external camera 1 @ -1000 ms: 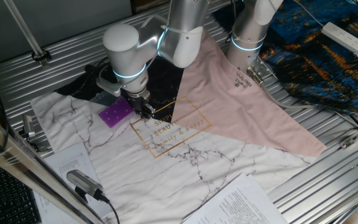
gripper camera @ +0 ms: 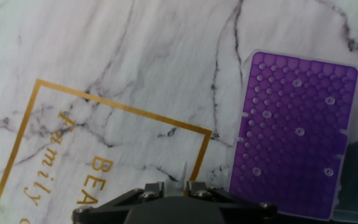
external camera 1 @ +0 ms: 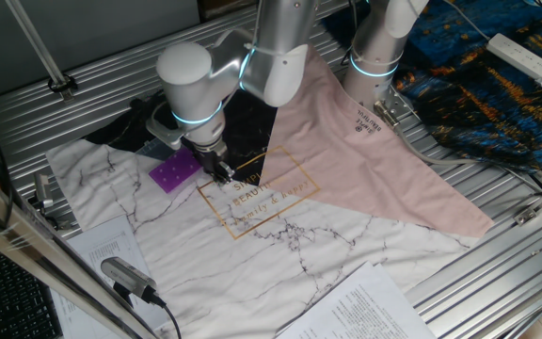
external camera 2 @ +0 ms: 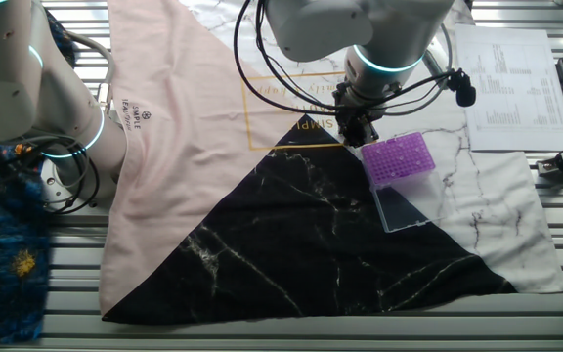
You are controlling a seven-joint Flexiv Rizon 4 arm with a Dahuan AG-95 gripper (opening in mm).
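Note:
A purple rack (gripper camera: 294,134) with rows of round wells lies flat on the marble-print cloth, to the right in the wrist view. A clear, see-through tray (external camera 2: 404,207) lies partly under it and sticks out over the dark part of the cloth. My gripper (external camera 1: 222,173) points down over the corner of the gold printed frame, beside the rack and apart from it. In the wrist view the fingers (gripper camera: 156,188) look drawn together at the bottom edge. A thin pale pointed sliver (gripper camera: 183,171) shows between them; whether it is held or part of the gripper is unclear.
The pink part of the cloth (external camera 1: 346,155) and much of its white marble part are bare. Paper sheets (external camera 1: 360,306) lie at the front edge. A small camera (external camera 1: 128,275) on a stand and a metal post (external camera 1: 55,250) stand at the left. Cables (external camera 2: 291,83) loop around the arm.
My gripper looks very slightly shifted at the rack's near corner. The rack, cloth and papers stay where they were.

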